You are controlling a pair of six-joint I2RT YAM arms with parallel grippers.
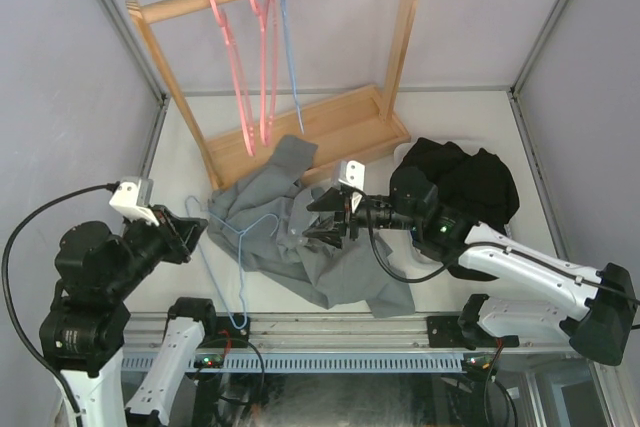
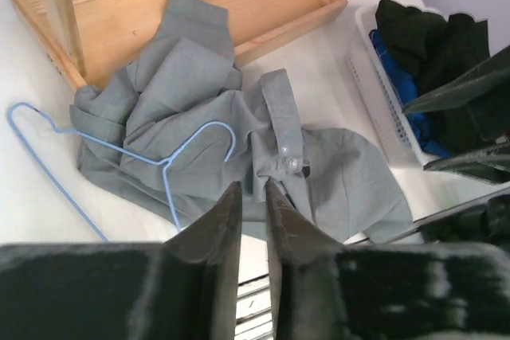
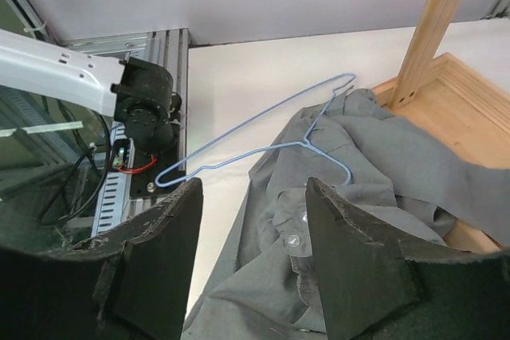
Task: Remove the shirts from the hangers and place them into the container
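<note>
The grey shirt (image 1: 300, 237) lies crumpled on the table, partly over the front edge of the wooden stand's base. A blue hanger (image 2: 167, 161) is outside the shirt; its hook rests across the cloth, and its body reaches onto the white table at left. In the top view my left gripper (image 1: 190, 241) is left of the hanger, its fingers slightly apart and empty. Over the shirt's right part is my right gripper (image 1: 316, 222), open wider, with nothing visible between its fingers. A buttoned strip of the shirt (image 3: 295, 236) shows beyond them.
Two pink hangers (image 1: 236, 77) and another blue hanger (image 1: 288, 47) hang from the stand's rail (image 1: 180, 4). At right, dark clothes (image 1: 470, 192) fill a white basket (image 2: 381, 89). Bare table lies in front of the shirt's left part.
</note>
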